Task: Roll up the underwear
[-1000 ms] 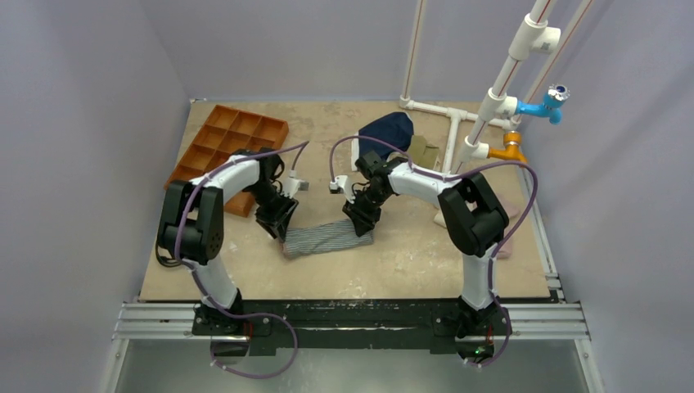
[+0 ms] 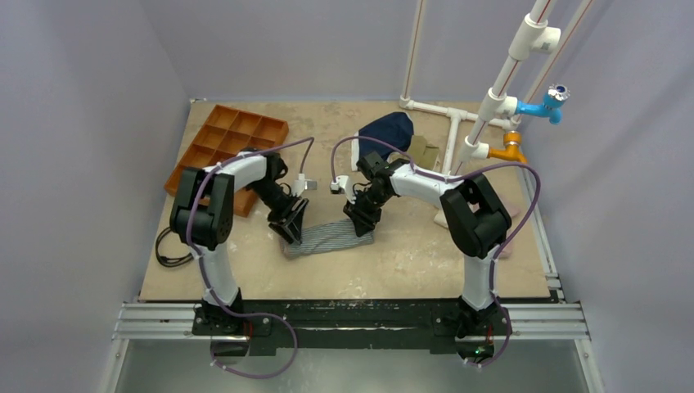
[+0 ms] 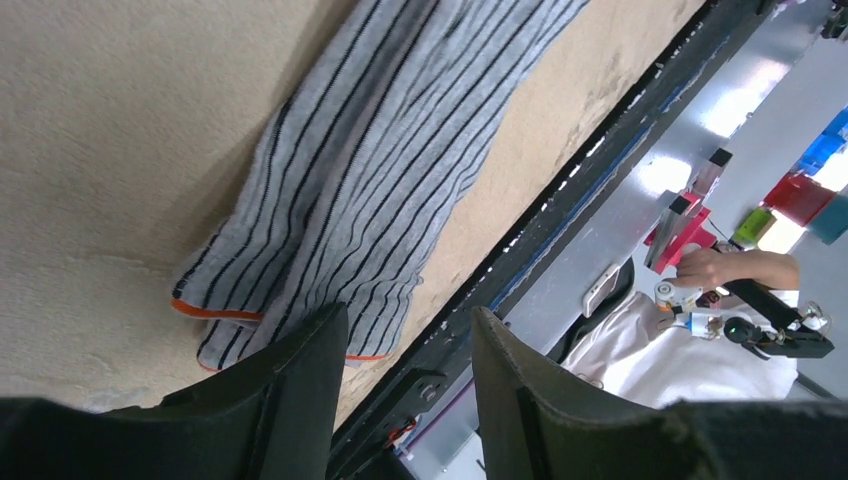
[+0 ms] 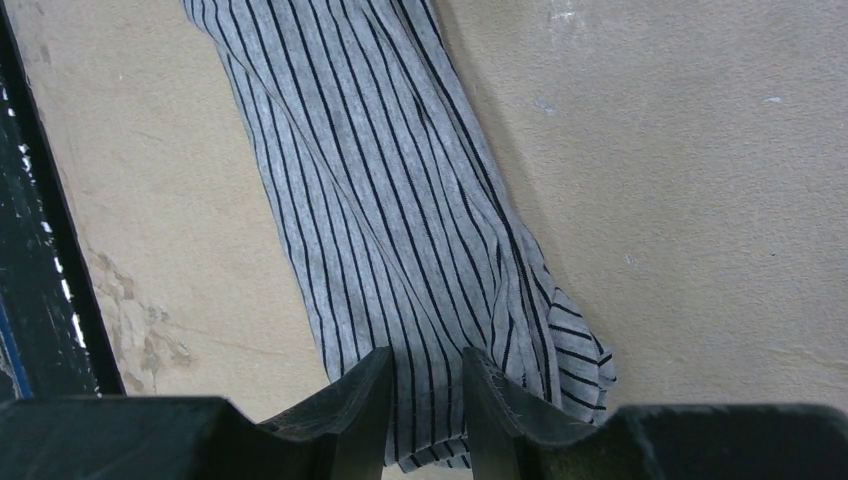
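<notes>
The underwear (image 2: 331, 237), grey with dark stripes, lies as a long folded strip on the table's front half. Orange edging shows at its left end in the left wrist view. Over that end hovers my left gripper, fingers well apart; one finger (image 3: 318, 365) overlaps the cloth (image 3: 375, 235), the other stands out past its edge. My right gripper is low over the strip's right end, its fingers parted by a narrower gap with striped cloth (image 4: 400, 240) visible through it. Whether its fingertips touch the cloth, I cannot tell.
An orange compartment tray (image 2: 214, 147) stands at the back left, a coiled black cable (image 2: 170, 261) at the left edge. A dark blue cloth (image 2: 389, 133) lies at the back, white pipes (image 2: 452, 139) at the back right. Bare table surrounds the strip's front side.
My left gripper has moved slightly right over the strip's left end. The right arm has hardly moved, and the underwear keeps nearly the same place and shape.
</notes>
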